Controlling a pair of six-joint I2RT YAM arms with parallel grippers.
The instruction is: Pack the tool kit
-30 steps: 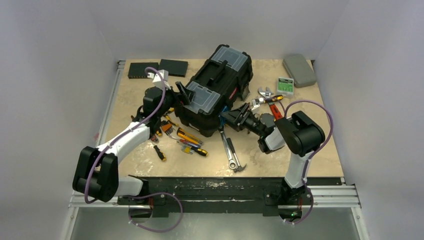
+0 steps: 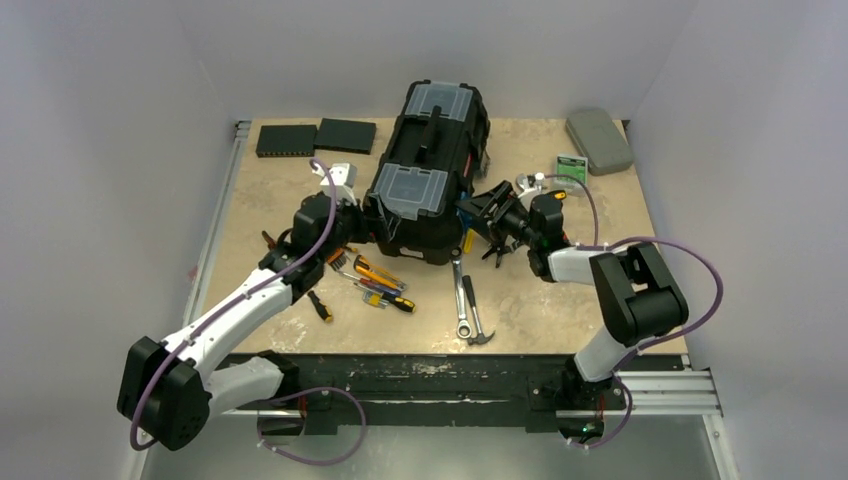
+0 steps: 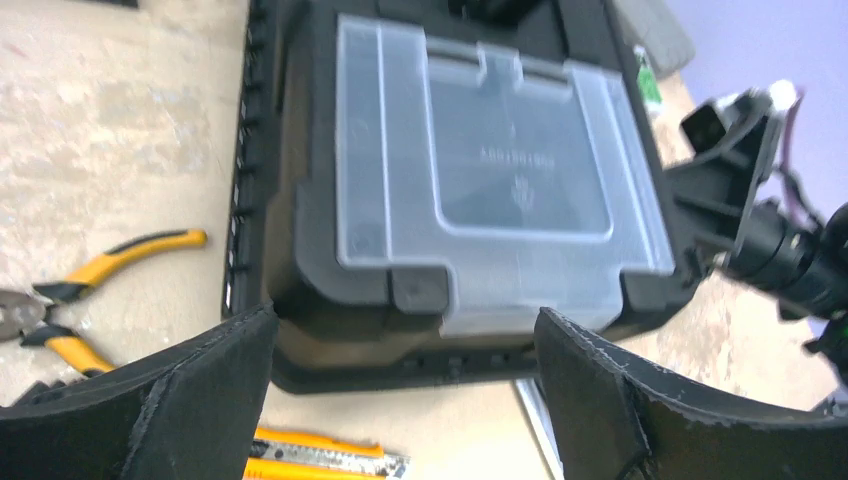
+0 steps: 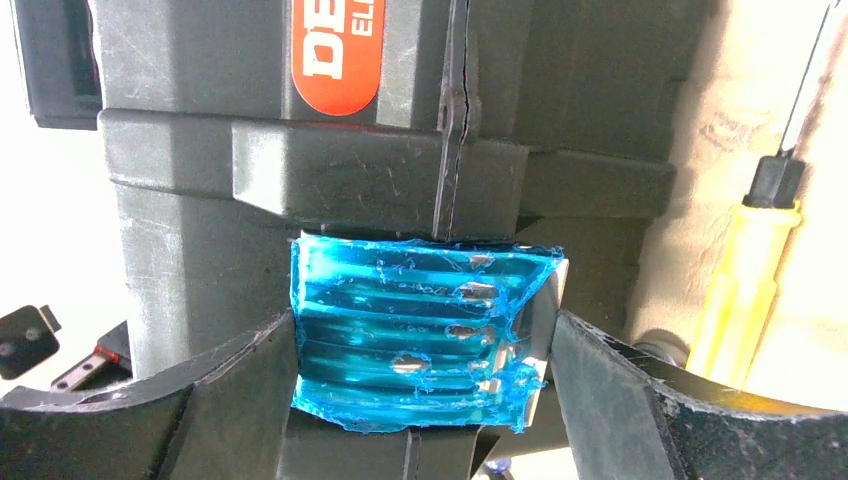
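The black tool box point(image 2: 427, 150) with translucent lid compartments point(image 3: 510, 160) stands in the middle. My left gripper is open at the box's front left corner. My right gripper is at the box's right side, around its blue latch area point(image 4: 420, 330); whether it grips that piece I cannot tell. Loose tools lie around: yellow-black pliers point(image 3: 130, 255), a utility knife point(image 2: 372, 270), a wrench point(image 2: 460, 300), a hammer point(image 2: 473, 310) and a screwdriver point(image 4: 745, 280).
Two dark flat cases point(image 2: 345, 134) lie at the back left. A grey case point(image 2: 598, 140) and a green-filled clear box point(image 2: 570, 172) are at the back right. The bare front left and right of the table have some free room.
The tool box has turned to stand more front-to-back, its front end moving rightward. My left gripper has moved rightward and down in the top view; my right gripper has moved rightward and back.
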